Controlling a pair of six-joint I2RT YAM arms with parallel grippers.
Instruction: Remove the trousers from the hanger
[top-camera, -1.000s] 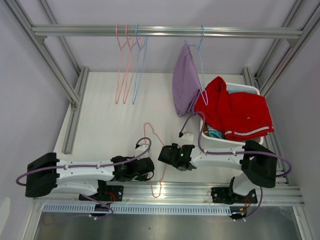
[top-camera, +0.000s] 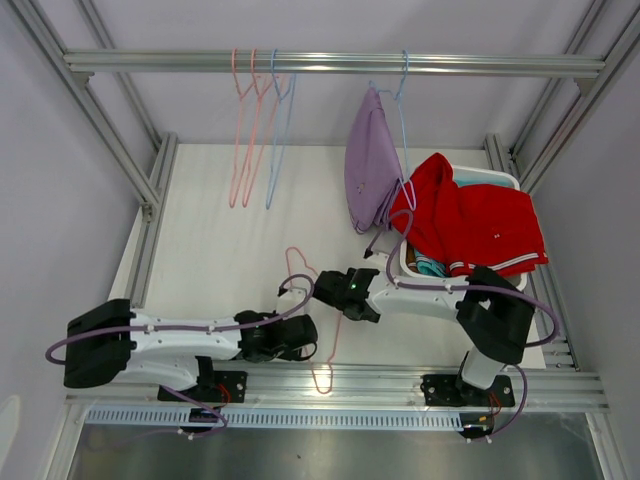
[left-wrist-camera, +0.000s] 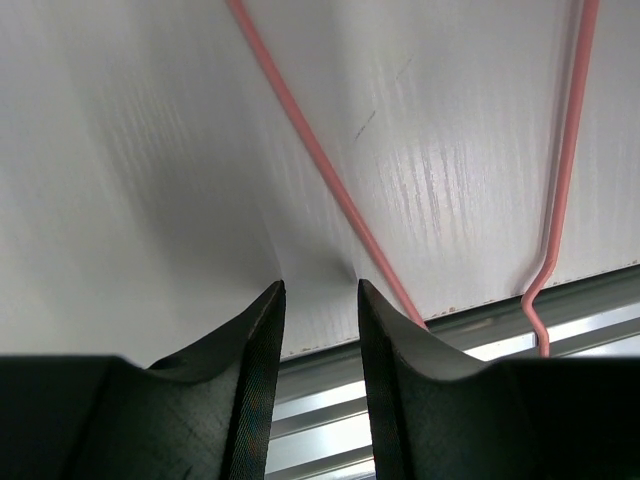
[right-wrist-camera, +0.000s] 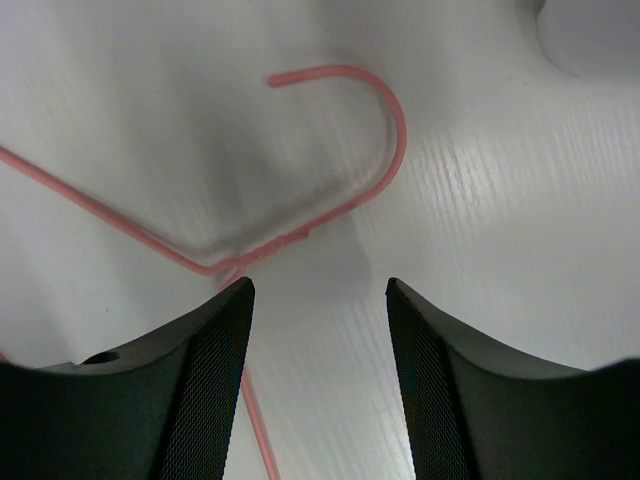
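A pink hanger (top-camera: 331, 375) lies flat on the white board, no cloth on it; its hook (right-wrist-camera: 398, 135) shows in the right wrist view, its long bars in the left. My left gripper is low over it near the front edge, fingers part open, empty. My right gripper stands open just beside the hook, nothing between its fingers. Purple cloth (top-camera: 370, 160), possibly trousers, hangs on a blue hanger (top-camera: 404, 130) on the rail.
A white basket (top-camera: 500, 177) of red (top-camera: 490, 225) and teal cloth stands at the right. Empty pink and blue hangers hang from the rail (top-camera: 170, 62) at left. The board's left part is clear.
Both arms have shifted slightly; the left has moved right over the last second. The pink hanger on the board has moved a little to the right.
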